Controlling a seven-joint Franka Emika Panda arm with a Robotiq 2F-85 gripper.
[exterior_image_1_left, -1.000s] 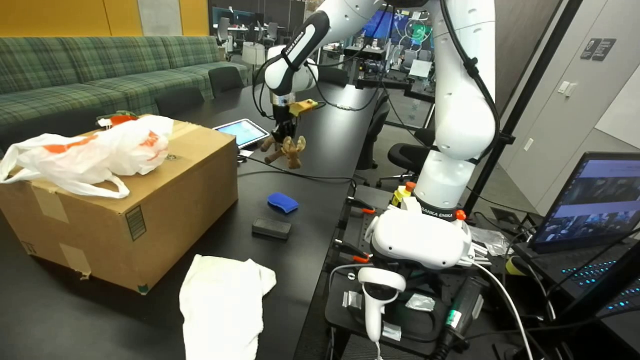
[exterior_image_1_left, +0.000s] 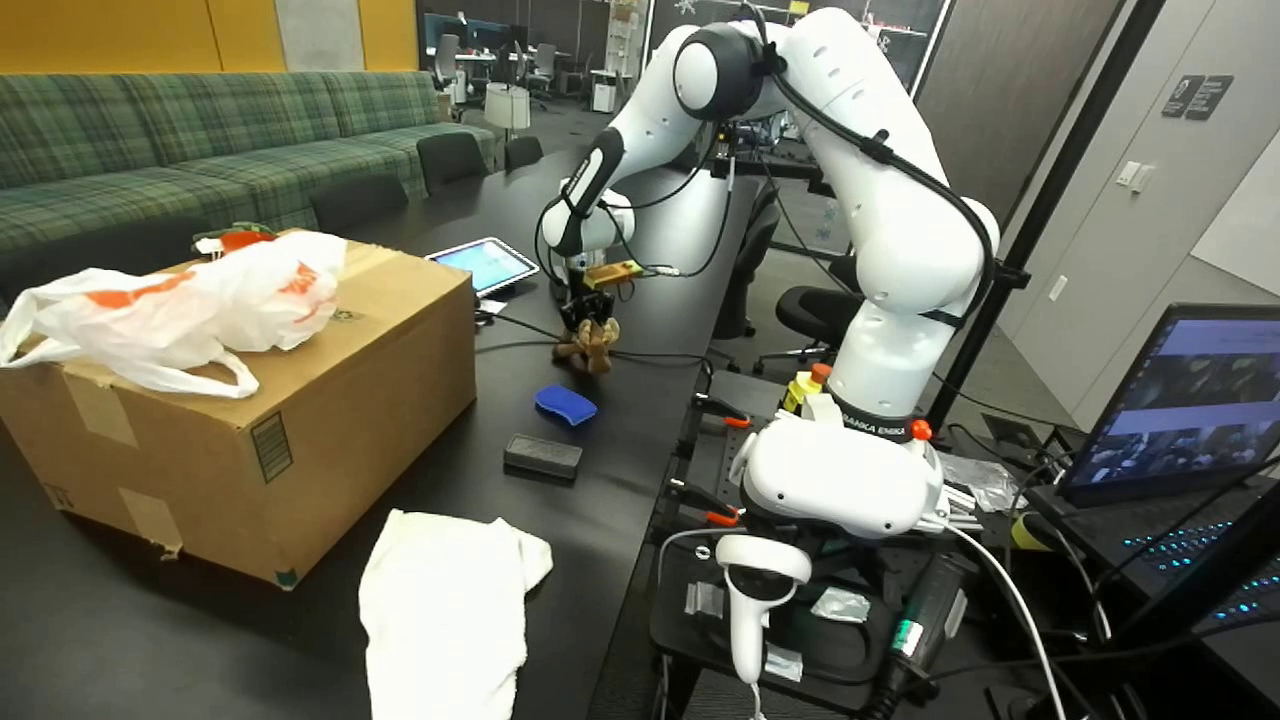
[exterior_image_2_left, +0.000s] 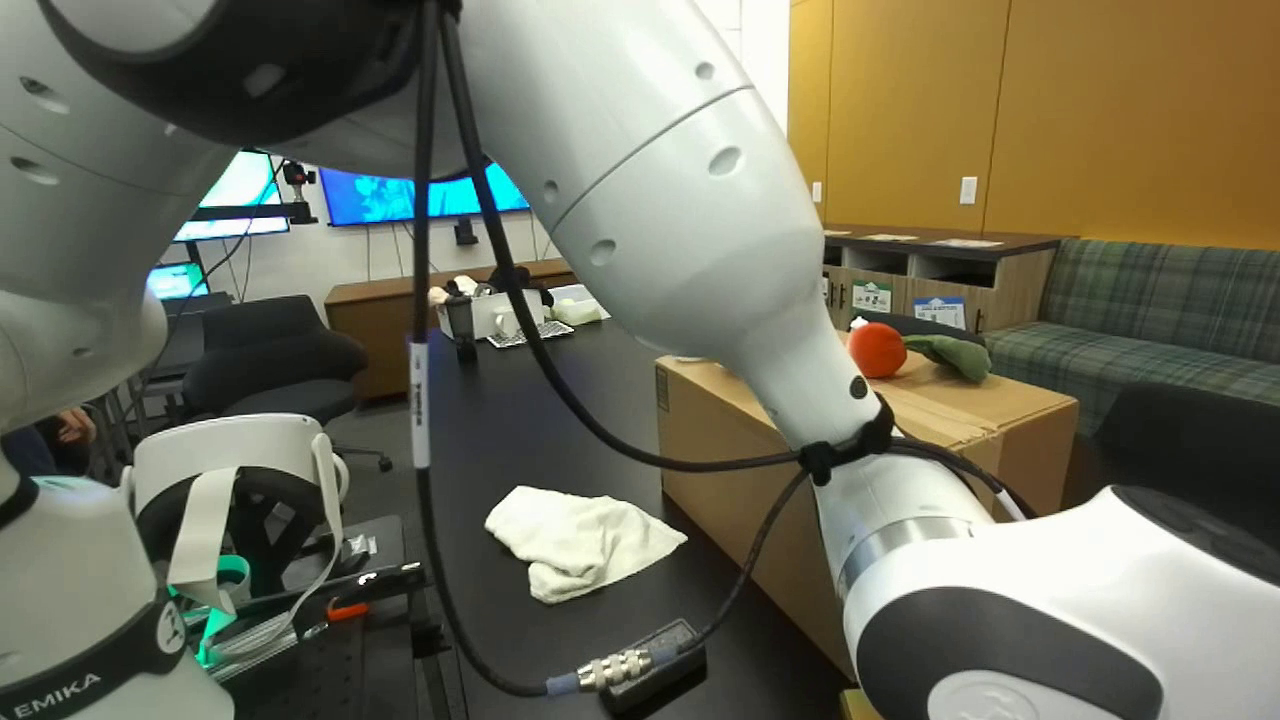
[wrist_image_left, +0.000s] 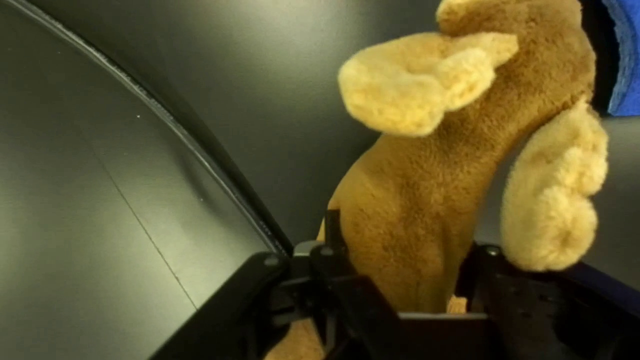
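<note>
A brown plush moose (wrist_image_left: 432, 186) with cream antlers rests at the black table's surface in the wrist view. My gripper straddles its body, one finger (wrist_image_left: 334, 231) on the left and the other on the right, partly behind an antler. The fingers stand apart with plush filling the gap; whether they press on it is unclear. In exterior view 1 the gripper (exterior_image_1_left: 589, 314) points down over the moose (exterior_image_1_left: 593, 344), beyond the blue sponge (exterior_image_1_left: 565, 404). The arm's far end leaves exterior view 2, so neither gripper nor moose shows there.
A dark eraser-like block (exterior_image_1_left: 542, 457) and a white cloth (exterior_image_1_left: 450, 612) lie nearer the camera. A large cardboard box (exterior_image_1_left: 360, 420) bears a plastic bag (exterior_image_1_left: 204, 312). Behind the box is a tablet (exterior_image_1_left: 483, 265). A black cable (exterior_image_1_left: 528, 344) crosses the table beside the moose.
The gripper and moose have come lower and a little toward the camera and right. The moose hung from the gripper before; now it is down at the table. The sponge, block and cloth have stayed put.
</note>
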